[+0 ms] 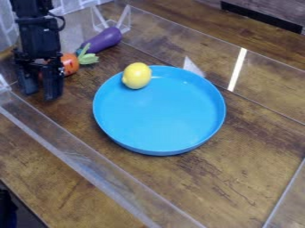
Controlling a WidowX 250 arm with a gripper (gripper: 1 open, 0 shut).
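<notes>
My black gripper [41, 75] is low at the left of the camera view, its fingers open around or just beside an orange carrot [67, 64] with green leaves, which it partly hides. A purple eggplant [103, 39] lies behind the carrot. A yellow lemon-like object [137, 76] sits on the back-left part of a large blue plate [160, 116].
The wooden table [226, 187] is bare to the right and front. Clear plastic walls [119, 187] run diagonally along the front left and at the right. A small pale triangular piece [192, 65] is behind the plate.
</notes>
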